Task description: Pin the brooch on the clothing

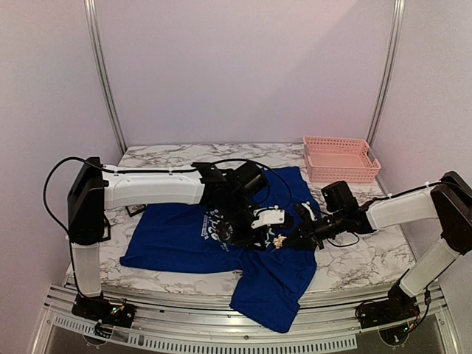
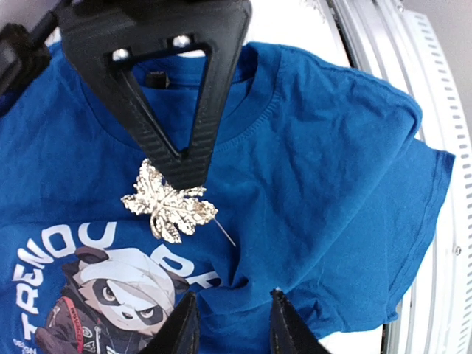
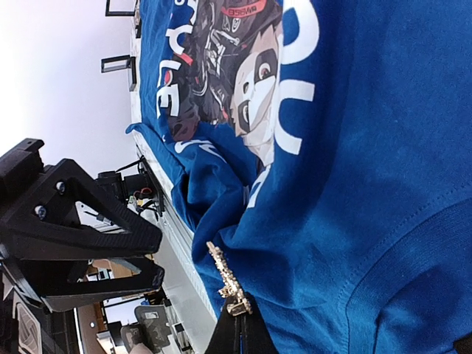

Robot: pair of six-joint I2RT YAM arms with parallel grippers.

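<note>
A gold leaf-shaped brooch [image 2: 166,210] with a long pin is at the tips of my right gripper, which is shut on it, above the blue T-shirt [image 2: 324,169] with a panda print. In the right wrist view it appears edge-on. My left gripper stands open to the left of the brooch, nothing between its fingers; its fingertips show at the bottom of the left wrist view. In the top view both grippers meet over the shirt's right part, with the brooch [image 1: 280,240] between them.
A pink plastic basket [image 1: 341,174] sits at the back right. Bare marble table [image 1: 199,155] shows behind and around the shirt. One part of the shirt hangs over the front edge.
</note>
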